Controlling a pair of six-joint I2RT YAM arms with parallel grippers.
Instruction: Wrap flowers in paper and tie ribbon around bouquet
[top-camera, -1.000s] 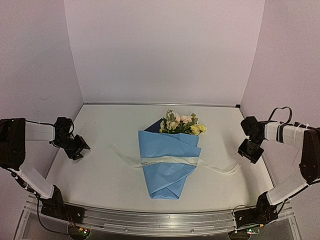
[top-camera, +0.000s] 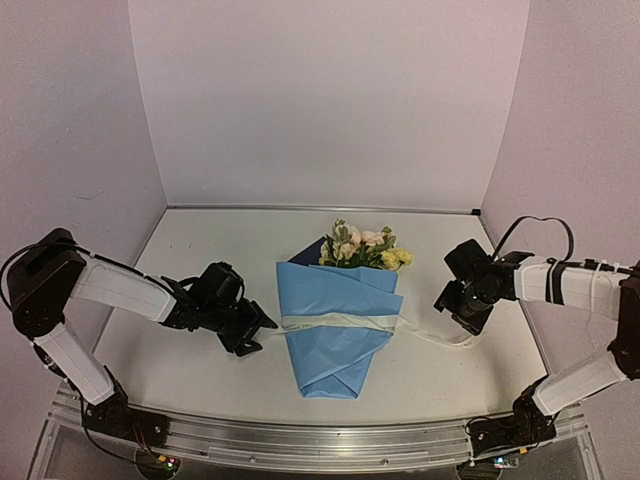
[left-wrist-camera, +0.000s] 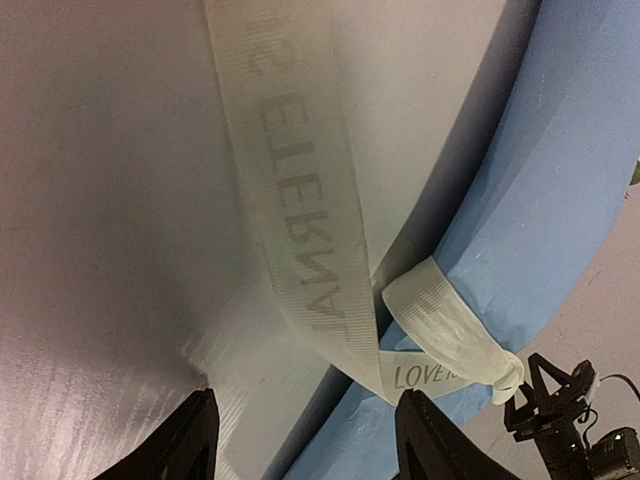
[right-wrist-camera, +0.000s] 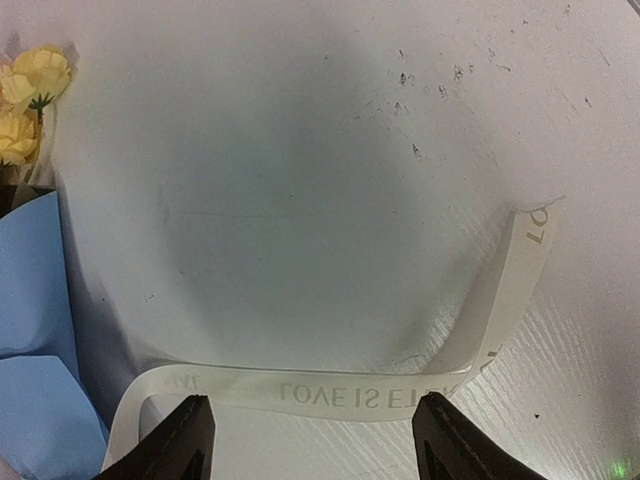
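Observation:
Wrapped in blue paper (top-camera: 334, 362), the bouquet lies mid-table with its pale pink and yellow flowers (top-camera: 362, 246) toward the back. A white printed ribbon (top-camera: 345, 321) crosses the wrapper, its ends trailing out to both sides. Above the left end hovers my left gripper (top-camera: 260, 335), open; in the left wrist view the ribbon (left-wrist-camera: 300, 200) runs down toward the space between the spread fingers, not clasped. My right gripper (top-camera: 457, 312) is open above the right end. In the right wrist view that ribbon end (right-wrist-camera: 330, 392) passes across the gap between the fingertips and bends upward at the right.
The white table (top-camera: 220, 385) is otherwise clear around the bouquet. Walls rise at the back and both sides, and a metal rail (top-camera: 330, 440) runs along the front edge.
My left gripper has travelled right, from the table's left side to close beside the wrapper, over the ribbon. My right gripper has shifted left toward its ribbon end. The bouquet has stayed put.

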